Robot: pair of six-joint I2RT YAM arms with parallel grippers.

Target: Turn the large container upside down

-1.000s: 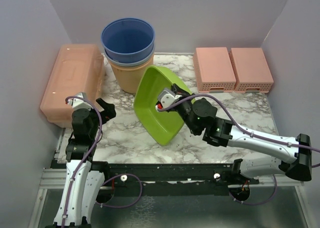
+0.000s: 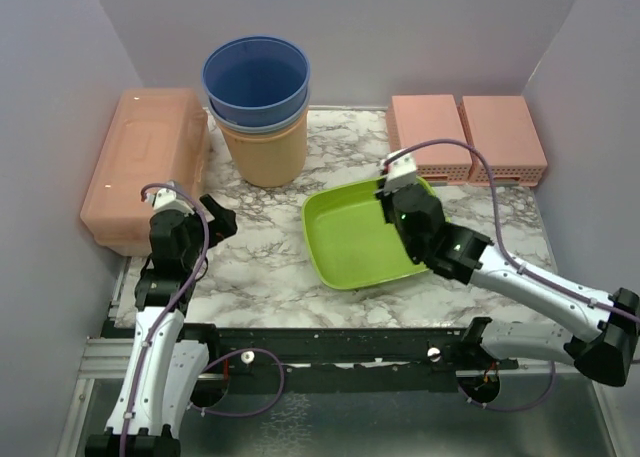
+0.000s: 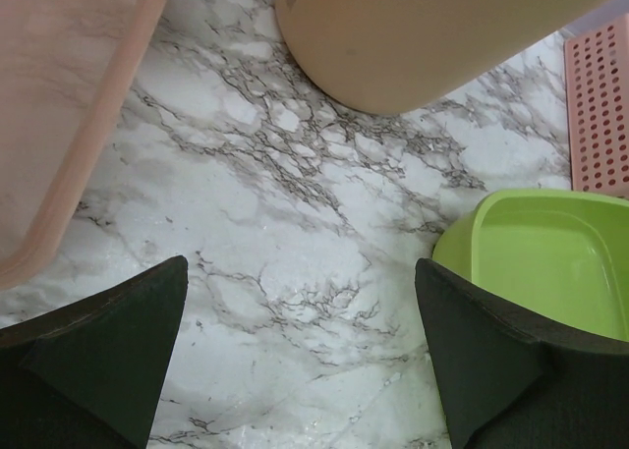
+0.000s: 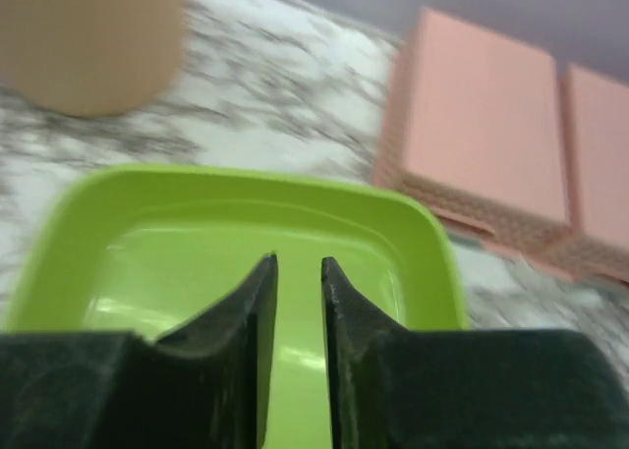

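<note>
A green rectangular container lies open side up on the marble top, right of centre. My right gripper hangs over it, its fingers narrowly apart with nothing visible between them; the view is blurred. My left gripper stands open and empty at the left, over bare marble between a pink bin and the green container.
A large pink bin lies at the far left. Stacked buckets stand at the back. Two pink perforated boxes sit at the back right. Marble between left gripper and green container is clear.
The green container was tilted a second ago and now lies flat, farther right. My right gripper has let it go and turned above it. The left arm has shifted slightly.
</note>
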